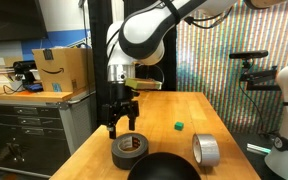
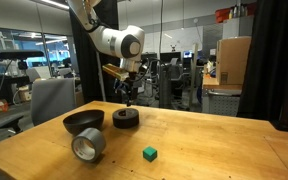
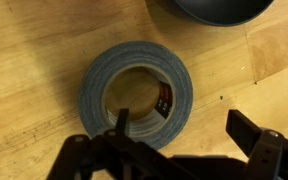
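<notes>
My gripper (image 1: pixel 122 118) stands open above a dark roll of tape (image 1: pixel 130 152) that lies flat on the wooden table. In the wrist view the dark roll (image 3: pixel 96 80) shows from above, a brown core with a small label inside its ring. One finger (image 3: pixel 122 122) overlaps the ring's hole in that view, while the other finger (image 3: pixel 242 128) appears outside the ring, over bare wood. Nothing is between the fingers. Exterior view 2 shows the gripper (image 2: pixel 128 90) above the dark roll (image 2: pixel 126 119), apart from it.
Close beside the dark roll is a black bowl (image 2: pixel 82 122). A silver tape roll (image 2: pixel 87 148) stands on its edge nearby, and a small green cube (image 2: pixel 150 154) lies apart from them. Bare table (image 2: pixel 219 135) stretches out on the right in exterior view 2.
</notes>
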